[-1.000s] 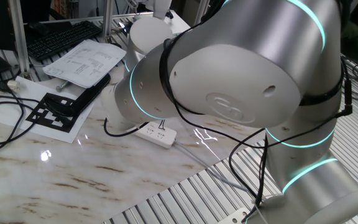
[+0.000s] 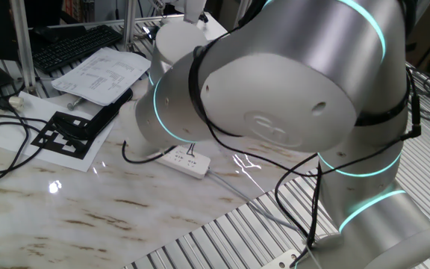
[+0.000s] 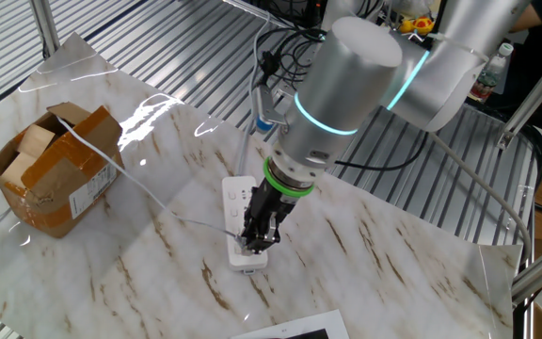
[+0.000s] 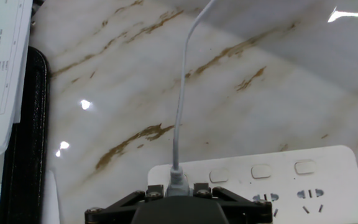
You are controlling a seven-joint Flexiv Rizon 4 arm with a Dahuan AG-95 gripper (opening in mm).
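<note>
A white power strip [image 4: 334, 186] lies on the marble table, with its sockets and switches facing up. Over one end of it, my gripper [image 3: 250, 247] points downward. In the wrist view the gripper has its black fingers [image 4: 155, 191] close on either side of a light grey plug [image 4: 178, 180], and appears shut on it. From the plug a thin pale cable [image 4: 184, 81] runs away across the table. Whether the plug's pins sit in a socket is hidden by the gripper. In exterior view 1 the arm covers the gripper, leaving part of the strip [image 2: 187, 162] visible.
An open cardboard box [image 3: 59, 169] stands to the left in exterior view 2, with the pale cable passing over it. Papers [image 2: 101, 75] and a printed marker sheet [image 2: 66, 140] lie near the strip. Black cables [image 2: 6, 142] loop at the table's left side.
The arm is now very slightly to the left of where it was a second ago. Nothing else has visibly moved.
</note>
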